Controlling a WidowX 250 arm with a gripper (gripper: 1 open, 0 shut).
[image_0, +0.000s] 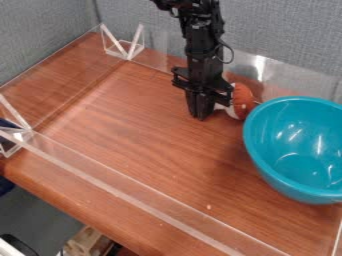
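Note:
My black gripper is lowered at the back of the wooden surface, right of centre, with its tips at or near the surface. Directly beside it on the right, a small orange-red object with a pale lower part lies against the rear, partly hidden by the gripper. Whether the fingers hold it, or are open or shut, I cannot make out.
A large teal bowl takes up the right side, close to the orange object. Clear plastic edging and white brackets line the surface. The centre and left of the wooden board are bare.

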